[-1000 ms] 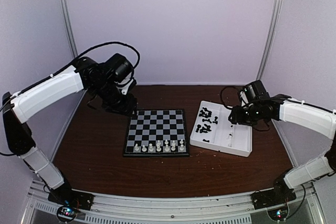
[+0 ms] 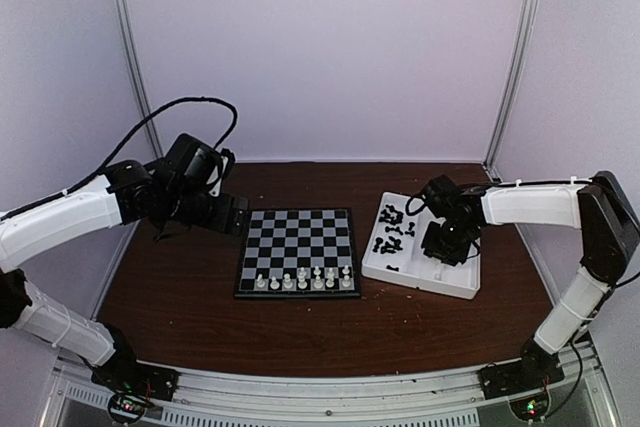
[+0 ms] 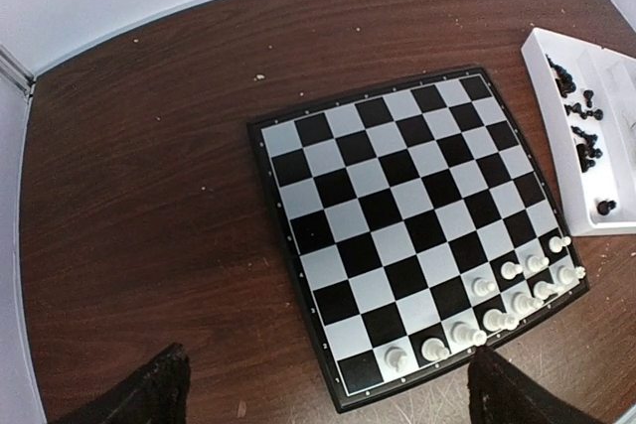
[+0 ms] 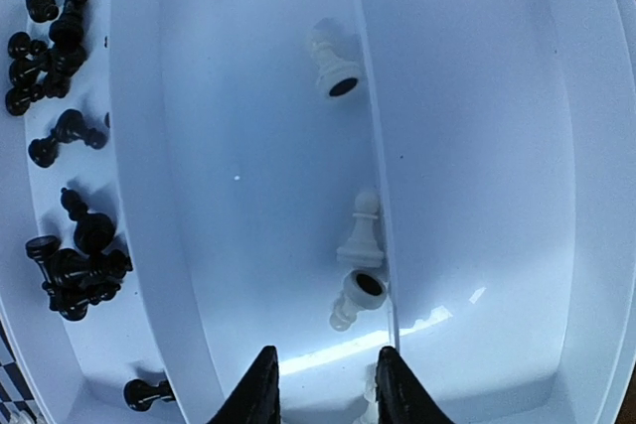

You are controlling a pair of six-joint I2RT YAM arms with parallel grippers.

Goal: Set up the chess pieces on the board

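The chessboard (image 2: 297,232) lies mid-table, with several white pieces (image 3: 467,335) upright along its near edge and several pawns (image 3: 510,270) in the row in front; its other squares are bare. Beside it, the white tray (image 2: 465,290) holds the loose pieces. My left gripper is open and empty, left of the board. Low over the tray, my right gripper has its fingers apart. Ahead of it two white pieces (image 4: 363,235) lie close together against a divider, and one white piece (image 4: 338,76) lies farther off. Another, partly hidden, shows by the right finger (image 4: 402,394).
Several black pieces (image 4: 75,270) lie jumbled in the tray's left compartment, with one black piece (image 4: 147,394) apart from them. Tray dividers (image 4: 149,245) stand between compartments; the right compartment (image 4: 477,196) looks empty. The wooden table (image 3: 149,196) left of the board is clear.
My right gripper has come down and to the left over the tray, covering its white pieces in the top view. The left gripper has drawn away from the board's far left corner, leftward.
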